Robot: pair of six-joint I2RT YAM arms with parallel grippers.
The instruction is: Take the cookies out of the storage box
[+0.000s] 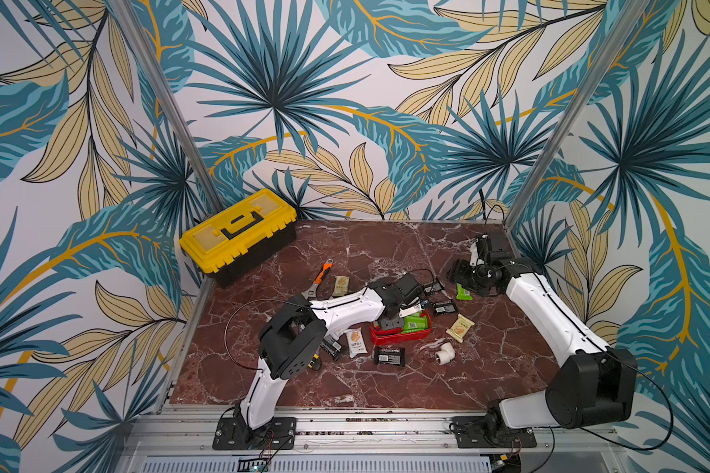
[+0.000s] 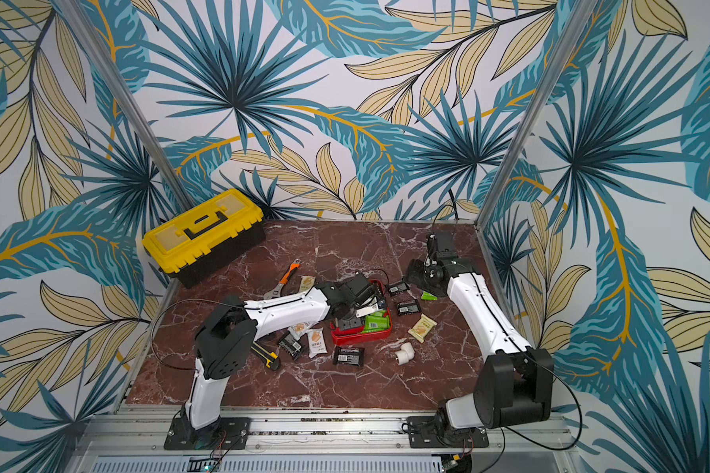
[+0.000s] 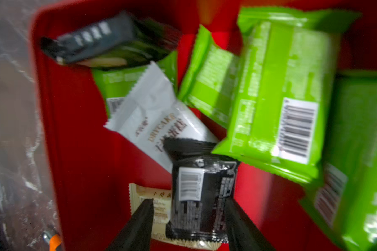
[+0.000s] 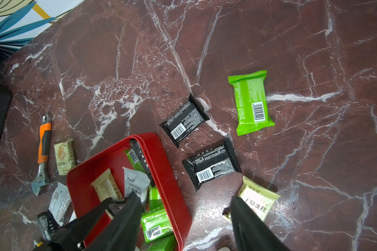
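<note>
A red storage box [image 4: 173, 196] holds packaged cookies: green packs [image 3: 280, 75], a white pack [image 3: 152, 117], black packs [image 3: 201, 196] and a cream pack [image 4: 106, 187]. My left gripper is open low over the box, its fingers either side of a black pack lying on the cream one, not clearly touching it. My right gripper stands open above the table right of the box. A green pack [image 4: 251, 102], black packs [image 4: 211, 165] and a cream pack [image 4: 255, 196] lie outside the box.
A yellow-lidded toolbox [image 1: 236, 228] stands at the back left. An orange-handled wrench [image 4: 43, 148], more packs and a white pipe fitting [image 1: 444, 354] surround the box. The table's back middle and front strip are fairly clear.
</note>
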